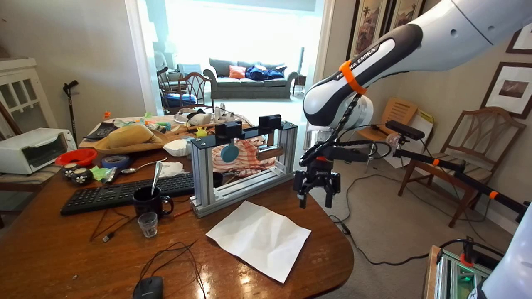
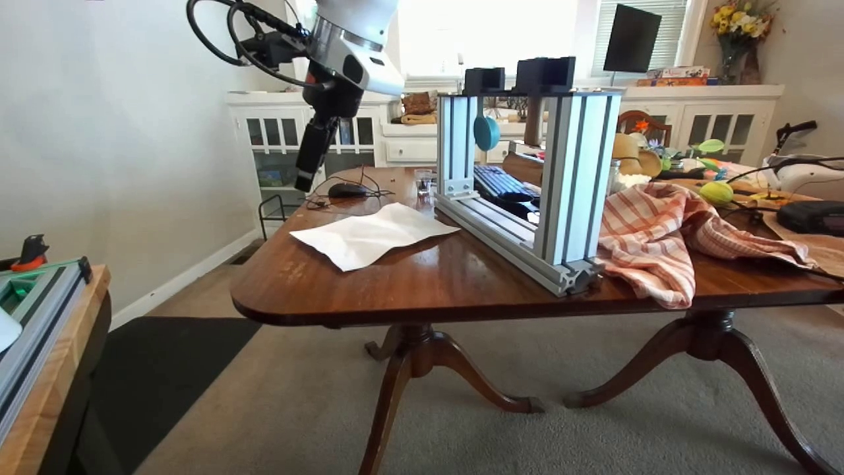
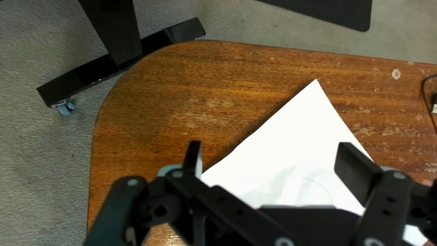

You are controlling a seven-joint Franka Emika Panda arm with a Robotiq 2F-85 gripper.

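Note:
A creased sheet of white paper [image 1: 262, 238] lies flat near the rounded end of the wooden table [image 1: 329, 259]. Above the table's edge hangs my gripper [image 1: 315, 199], pointing down, its two fingers spread and nothing between them. In the wrist view the gripper stands open over the paper [image 3: 295, 139], whose lower part is hidden behind the gripper body. Exterior view 2 has the gripper [image 2: 304, 183] from the side, clearly higher than the paper [image 2: 372, 235].
Beside the paper stands a metal frame [image 1: 202, 179] with hanging tools. A black mug [image 1: 148, 203], a small glass [image 1: 148, 224], a keyboard [image 1: 122, 194] and a mouse [image 1: 148, 288] occupy the left. Bare wood surrounds the paper's near side.

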